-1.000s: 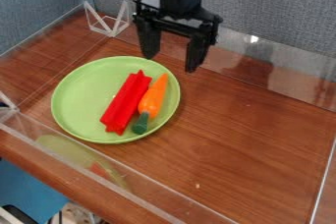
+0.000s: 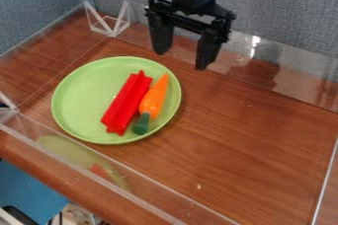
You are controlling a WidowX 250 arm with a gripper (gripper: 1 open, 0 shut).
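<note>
A black gripper (image 2: 184, 46) hangs open at the upper middle, above the wooden surface and behind the plate, with nothing between its fingers. A green plate (image 2: 83, 87) lies left of centre. On it are a red object (image 2: 125, 104), long and ridged, and an orange carrot (image 2: 154, 97) with a green top pointing toward the front.
Clear low walls (image 2: 278, 59) edge the wooden surface (image 2: 251, 140). A clear plastic bracket (image 2: 106, 22) stands at the back left. The right half of the surface is clear.
Over the last second my gripper has moved a little to the right. The plate and what lies on it are unmoved.
</note>
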